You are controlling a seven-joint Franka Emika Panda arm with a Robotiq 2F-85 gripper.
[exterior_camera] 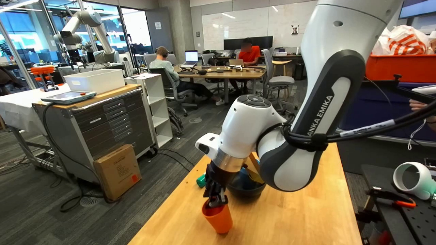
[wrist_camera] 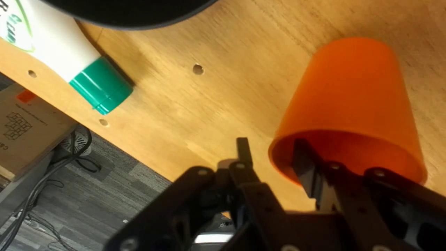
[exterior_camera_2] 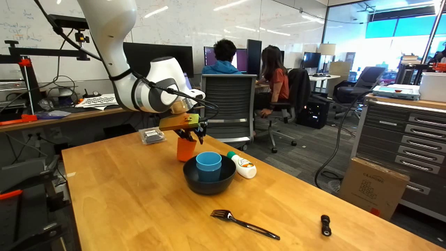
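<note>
An orange cup (exterior_camera: 219, 220) is on the wooden table, leaning slightly in exterior view 1. My gripper is at its rim with the fingers apart: one dark finger (wrist_camera: 304, 161) reaches inside the mouth, the other stands outside the wall. In the wrist view a gap shows between the outer finger and the orange cup (wrist_camera: 355, 92). Exterior view 2 has the orange cup (exterior_camera_2: 185, 150) under the gripper, behind a black bowl (exterior_camera_2: 203, 188). Two stacked blue cups (exterior_camera_2: 209, 166) stand in that bowl.
Beside the bowl lies a white bottle (exterior_camera_2: 245, 167) with a green cap. A black fork (exterior_camera_2: 246, 224) and a small black flashlight (exterior_camera_2: 325, 225) rest nearer that camera. A clear package (exterior_camera_2: 151, 136) sits at the far end. The table's near-left part there is bare.
</note>
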